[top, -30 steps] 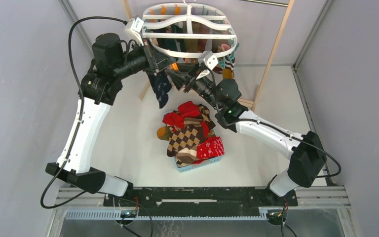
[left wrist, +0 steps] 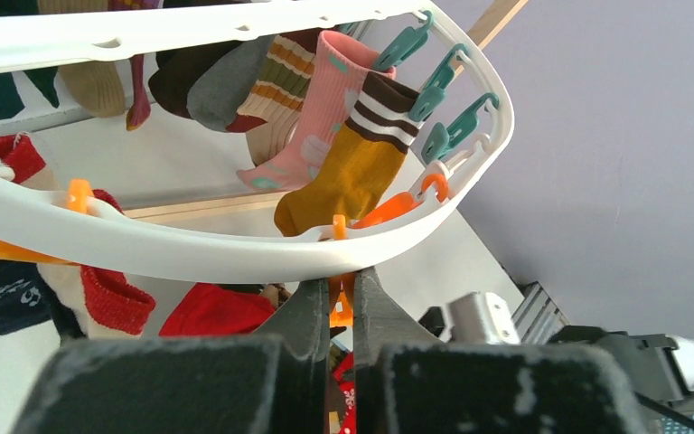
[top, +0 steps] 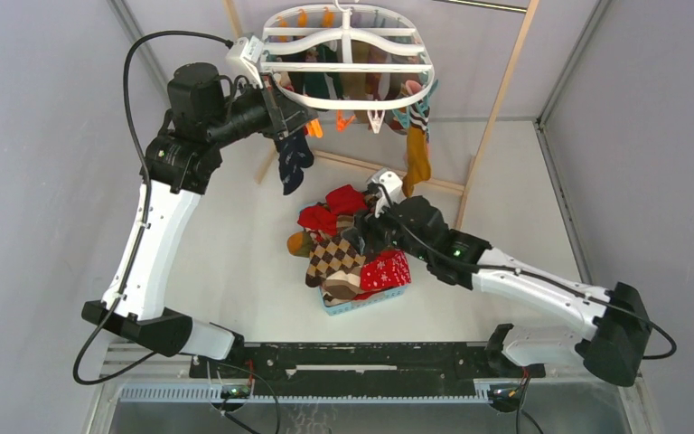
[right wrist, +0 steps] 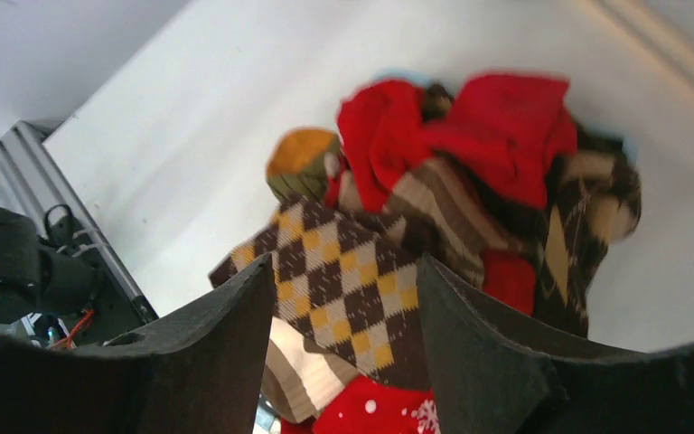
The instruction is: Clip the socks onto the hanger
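Note:
The white hanger (top: 346,104) hangs at the top, ringed with clips. In the left wrist view, my left gripper is shut on an orange clip (left wrist: 341,312) below the rim. No sock shows in that clip. Apart from the rim, my right gripper is part open over the sock pile, its fingers standing either side of a brown argyle sock (right wrist: 351,278) with nothing visibly gripped. Red socks (right wrist: 501,136) and a red patterned sock (right wrist: 379,407) lie around it. The blue basket (top: 354,307) is mostly covered by the pile.
A mustard sock (left wrist: 343,176) and a pink sock (left wrist: 321,108) hang by teal clips at the hanger's right. Dark navy socks (top: 293,163) hang below the left gripper. A wooden frame (top: 497,99) stands at the right. White floor around the basket is clear.
My right gripper has moved from beside the left gripper to over the basket pile. The left arm has hardly moved. The navy socks have swayed.

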